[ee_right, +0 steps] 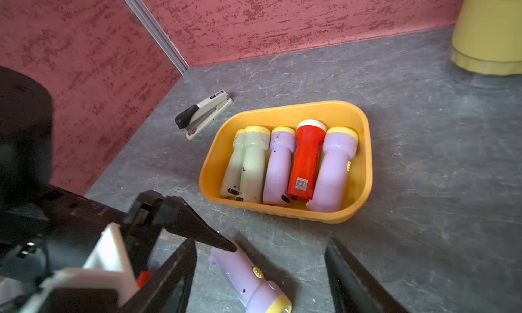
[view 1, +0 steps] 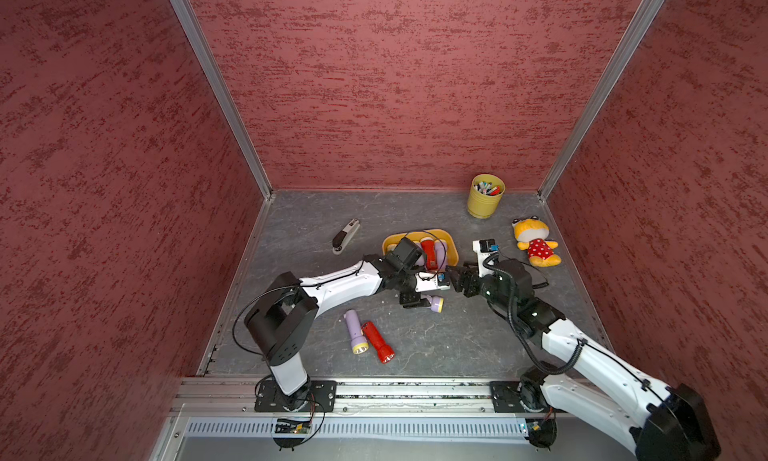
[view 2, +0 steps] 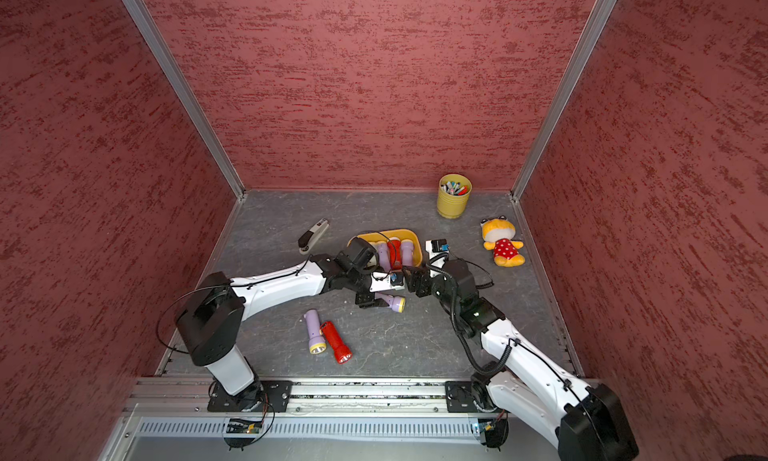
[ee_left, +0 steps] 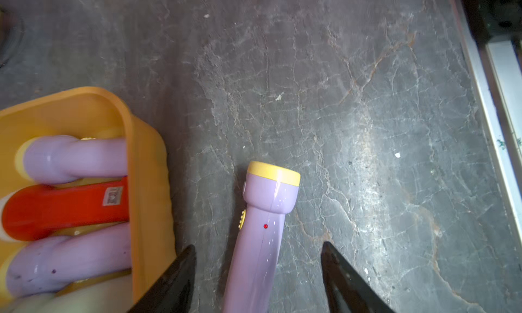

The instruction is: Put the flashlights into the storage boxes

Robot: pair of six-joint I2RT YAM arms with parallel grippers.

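A purple flashlight with a yellow rim lies on the table just in front of the yellow storage box. My left gripper is open above it, with the flashlight's body between its spread fingers and a gap on either side. My right gripper is open and empty, right of that flashlight and near the box's front right corner. Inside the box lie several flashlights side by side: green ones, a red flashlight and purple ones. Another purple flashlight and a red flashlight lie at the front left.
A stapler lies left of the box. At the back right stand a yellow bucket of pens and a plush toy. The two grippers are close together. Table at the front centre is clear.
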